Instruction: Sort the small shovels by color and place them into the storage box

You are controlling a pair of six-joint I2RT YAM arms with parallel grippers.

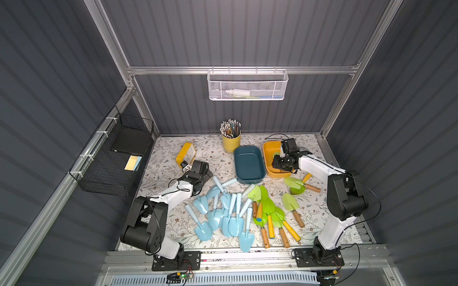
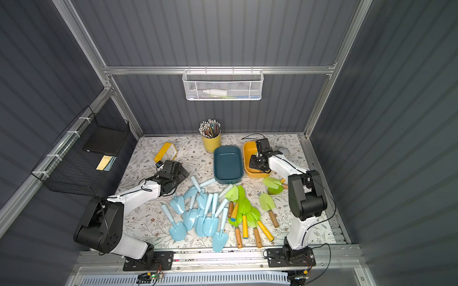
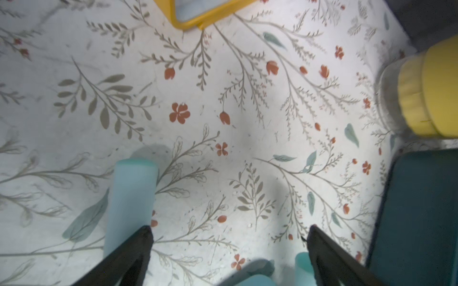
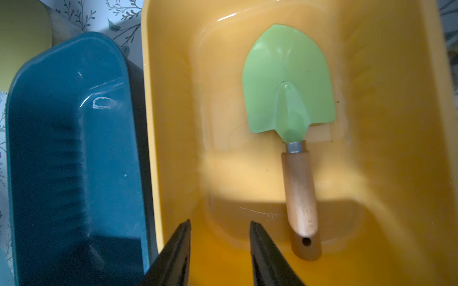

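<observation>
In the right wrist view a green shovel (image 4: 288, 78) with a wooden handle lies flat in the orange box (image 4: 214, 147). My right gripper hangs over that box, its fingers apart and empty, left of the handle's end. The teal box (image 4: 76, 157) beside it is empty in the parts that show. My left gripper is open above the table, nothing between its fingers; a pale blue handle (image 3: 128, 200) shows near its left finger. Several light blue shovels (image 1: 203, 231) lie in a pile at front centre, with several green shovels (image 1: 268, 206) right of them.
A yellow cup of pencils (image 1: 231, 144) stands behind the teal box, and a yellow-framed object (image 1: 186, 155) lies at the back left. Green shovels (image 1: 290, 202) also lie loose near the right arm. Bare table shows between the yellow-framed object and the teal box.
</observation>
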